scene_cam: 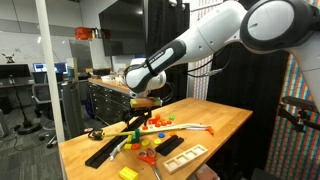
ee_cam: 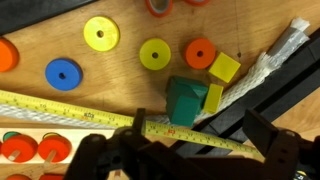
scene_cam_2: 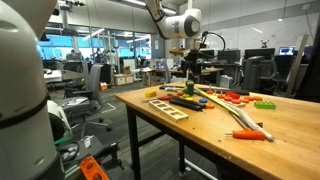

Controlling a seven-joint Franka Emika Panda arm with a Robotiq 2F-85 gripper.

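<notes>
A green block (ee_cam: 183, 100) lies in the wrist view between the two fingers of my open gripper, nearer the left fingertip (ee_cam: 139, 121). Nothing is gripped. Small yellow blocks (ee_cam: 213, 97) sit right beside the green one. In exterior view 2 the gripper (scene_cam_2: 190, 74) hangs just above the green block (scene_cam_2: 188, 87). From exterior view 1 the gripper (scene_cam: 143, 106) is over the left part of the table; its fingertips are too small to make out clearly there.
A yellow tape measure (ee_cam: 75, 114) runs under the fingers. Yellow (ee_cam: 101, 33), orange (ee_cam: 201, 53) and blue (ee_cam: 63, 73) discs lie nearby. A wooden tray (scene_cam: 185, 159) stands at the table's near side. Bare table (scene_cam: 237, 115) stretches to the right.
</notes>
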